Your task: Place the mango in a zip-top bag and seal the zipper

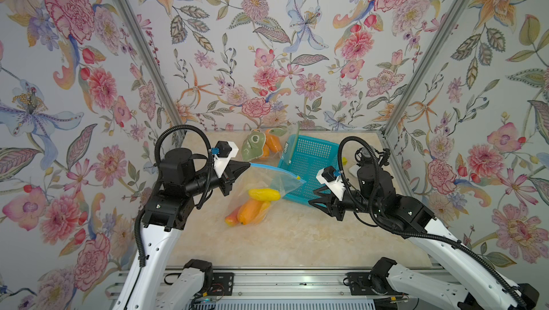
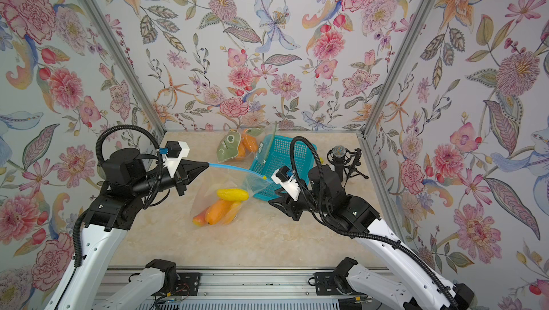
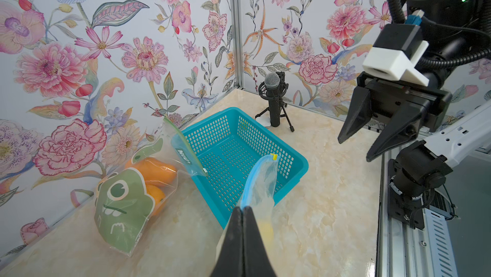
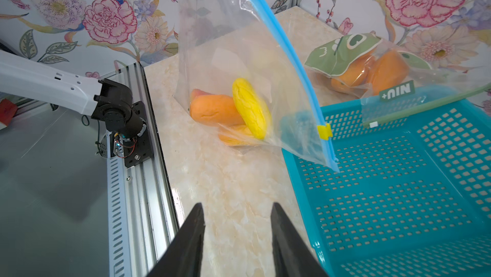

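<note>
A clear bag with a blue zipper strip hangs from my left gripper, which is shut on one end of that strip. Inside the bag's lower part lie a yellow mango and orange ones bunched together. At the strip's far end sits a small yellow slider. My right gripper stands open, to the right of the slider and apart from the bag, with only bare table showing between its fingers. In the top views it hovers beside the basket's front edge.
A teal basket, empty inside, stands behind the bag. Another bag with a green frog print and orange fruit rests at the back, its top edge over the basket. A microphone on a stand is at the back right. The front table is clear.
</note>
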